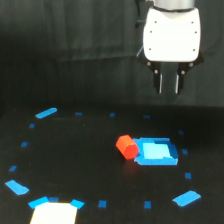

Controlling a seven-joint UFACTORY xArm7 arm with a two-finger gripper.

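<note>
A white robot arm hangs from the top right, its gripper (167, 82) high above the black tabletop, with two thin dark fingers pointing down and a gap between them, nothing seen in it. Below and to the left, a red block (127, 146) sits just left of a small blue tray (171, 159) that has a light blue inside.
A cream-coloured object (53, 214) is at the near left edge. Blue tape strips and small squares are scattered on the dark table. A dark curtain hangs behind; the middle and left of the table are mostly clear.
</note>
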